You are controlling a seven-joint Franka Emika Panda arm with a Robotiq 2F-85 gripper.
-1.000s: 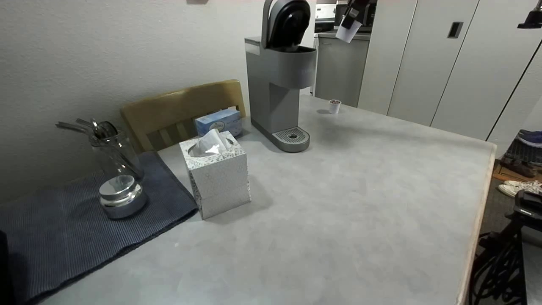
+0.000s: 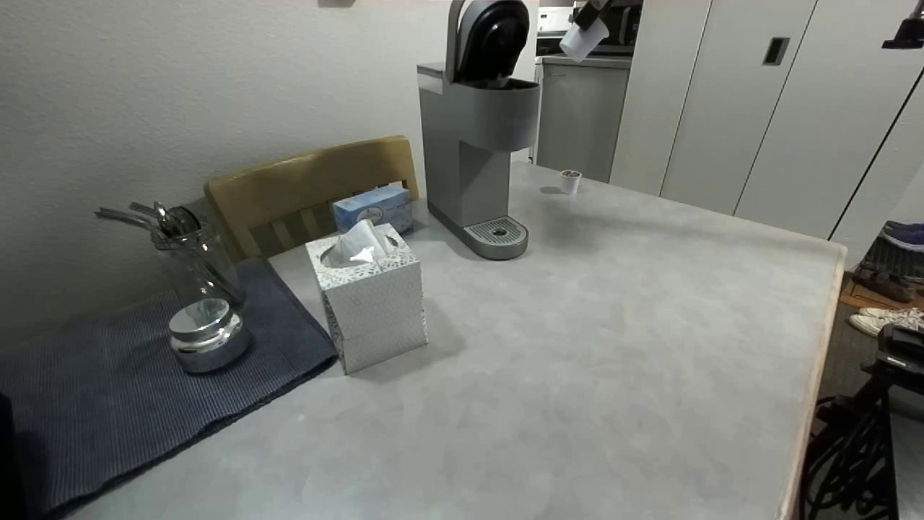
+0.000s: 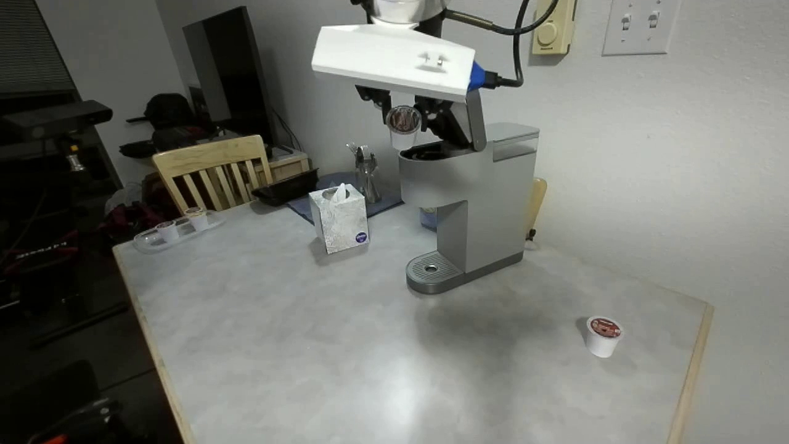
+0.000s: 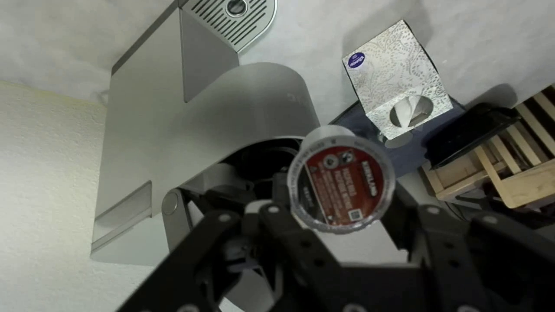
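Observation:
My gripper is shut on a white coffee pod [image 4: 341, 182], whose red and black foil lid faces the wrist camera. In exterior view 2 the held pod [image 3: 404, 126] hangs tilted in front of the coffee maker's upper part. The grey coffee maker [image 3: 488, 185] has its lid raised, and its dark pod chamber [image 4: 268, 158] shows beside the pod in the wrist view. Exterior view 1 has the pod [image 2: 585, 40] at the top, right of the coffee maker [image 2: 463, 130] and apart from its open lid [image 2: 494, 43].
A second pod [image 3: 603, 335] stands upright on the table, right of the machine. The tissue box [image 3: 340, 219] is to its left. Farther left, a clear tray [image 3: 151, 240] holds more pods. The front and middle of the table [image 3: 318, 348] are bare.
In exterior view 1 the gripper and held pod have shifted slightly left and up, nearer the coffee maker, and the pod tilts more. The coffee maker and second pod stay in place.

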